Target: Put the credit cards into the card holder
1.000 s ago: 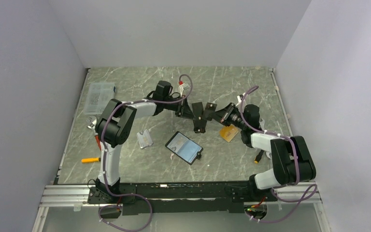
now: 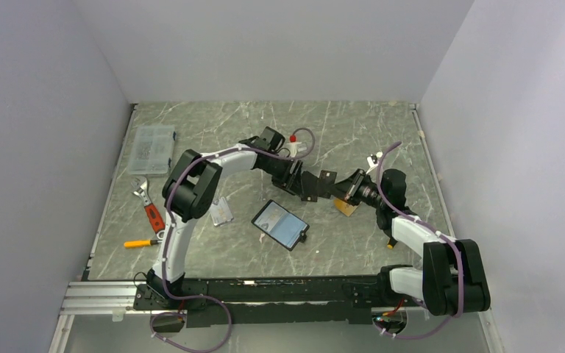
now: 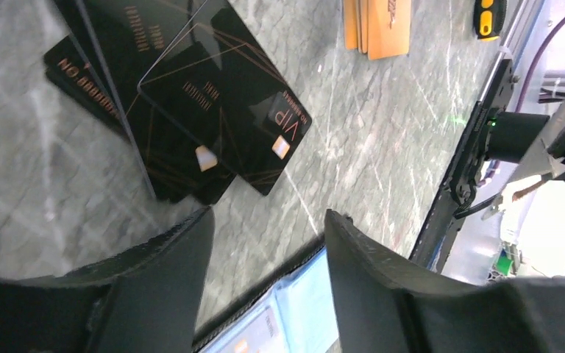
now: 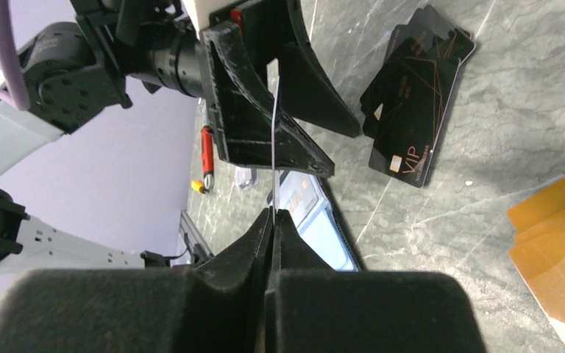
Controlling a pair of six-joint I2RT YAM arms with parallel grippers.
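Several black cards (image 2: 308, 187) (image 3: 221, 103) (image 4: 404, 132) lie overlapping on the marble table. My left gripper (image 2: 294, 180) is at their left edge, its fingers apart with nothing visible between them. My right gripper (image 2: 342, 187) is shut on a thin black card (image 2: 326, 184) (image 4: 275, 140), held up edge-on in the right wrist view. A blue-lit tablet-like object (image 2: 279, 223) (image 4: 316, 228) lies in front of the cards; I cannot tell whether it is the card holder.
Orange cards (image 2: 344, 208) (image 4: 552, 243) lie under the right arm. A clear box (image 2: 152, 149), wrench (image 2: 151, 209), screwdriver (image 2: 138, 243) and small pale stack (image 2: 221, 211) are at the left. The back of the table is mostly clear.
My left gripper has moved right and toward the front, onto the cards' edge. My right gripper has moved slightly right and toward the front with its card.
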